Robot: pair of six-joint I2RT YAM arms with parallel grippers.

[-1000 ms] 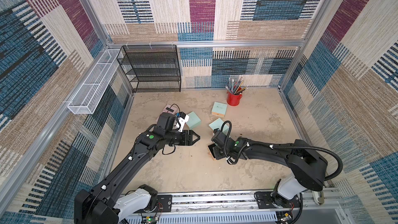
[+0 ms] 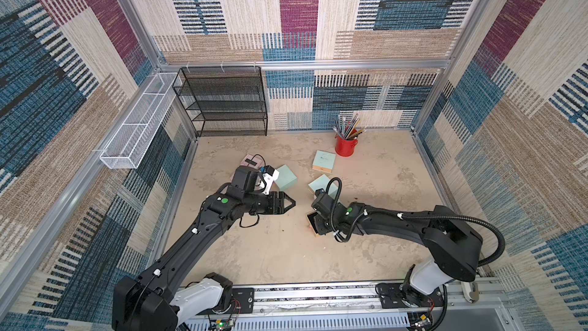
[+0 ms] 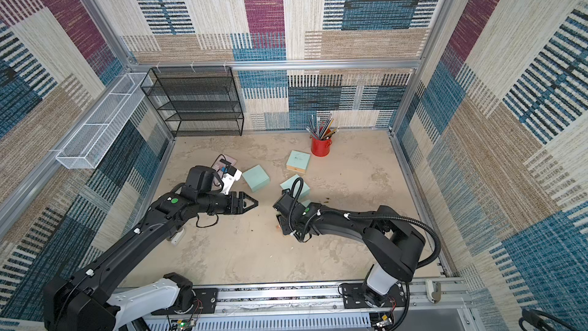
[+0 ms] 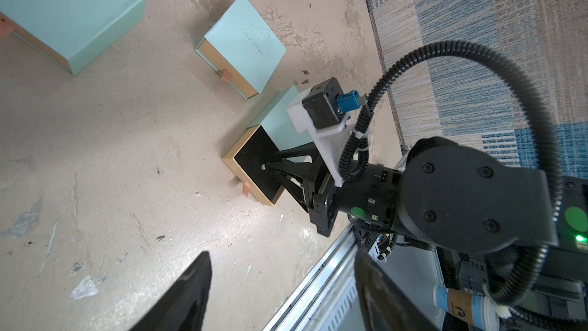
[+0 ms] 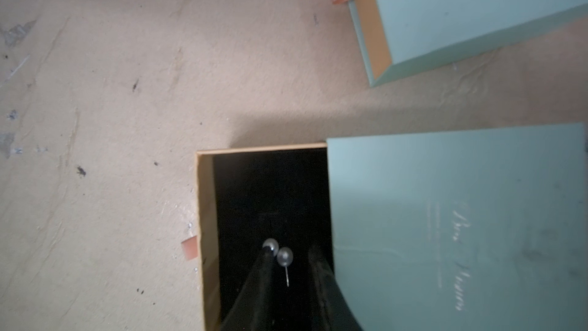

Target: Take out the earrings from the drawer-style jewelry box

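A mint jewelry box (image 5: 453,220) has its black-lined drawer (image 5: 269,184) pulled out. Two pearl-headed earrings lie close together on the lining: one pearl earring (image 5: 270,245) is partly covered by the tip of a right finger, and the other earring (image 5: 285,257), its thin post showing, sits in the gap between the fingers. My right gripper is part open, reaching down into the drawer; whether a finger touches a pearl I cannot tell. Off to the left, above bare table, my left gripper is open and empty.
A closed mint box (image 4: 245,46) stands right beside the open one. Two more mint boxes, a larger box (image 4: 67,9) and a back box (image 2: 324,160), are farther off. A red pencil cup (image 2: 346,145) stands behind. Front-left table is clear except for a small white object under the left arm.
My right arm has shifted only very slightly over the drawer. The left arm and the boxes look nearly the same.
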